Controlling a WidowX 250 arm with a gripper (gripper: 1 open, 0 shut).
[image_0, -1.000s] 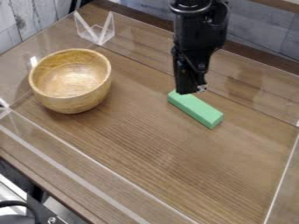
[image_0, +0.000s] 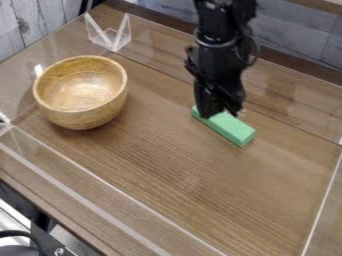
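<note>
A black robot gripper (image_0: 206, 108) reaches down from the top of the view over a light green bar (image_0: 230, 129) on the wooden table (image_0: 160, 190). Its tip is at the upper left end of the bar, touching it or just above it; the view cannot tell which. The gripper looks shut, with nothing visible between its fingers. The bar lies diagonally, flat on the table.
A large wooden bowl (image_0: 80, 88) stands at the left. A small clear plastic object (image_0: 107, 32) lies at the back left. The front and right of the table are clear.
The gripper has come down from above toward the upper left end of the green bar, shifting slightly left. The bar looks unmoved.
</note>
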